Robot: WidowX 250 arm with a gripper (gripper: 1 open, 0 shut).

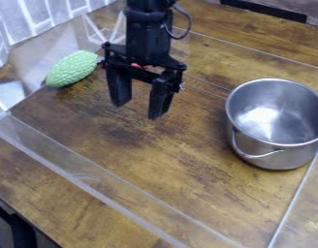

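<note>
My black gripper (140,89) hangs over the wooden table in the upper middle, its two fingers standing apart with nothing visible between them. A steel pot (274,121) with a wire handle sits at the right. A green bumpy object (71,69), like a toy corn cob, lies at the upper left. A small red item shows partly behind the gripper, mostly hidden by it.
Clear plastic sheeting or edging runs along the left and right of the table (148,184). A white cloth stands at the back left. The front and middle of the table are clear.
</note>
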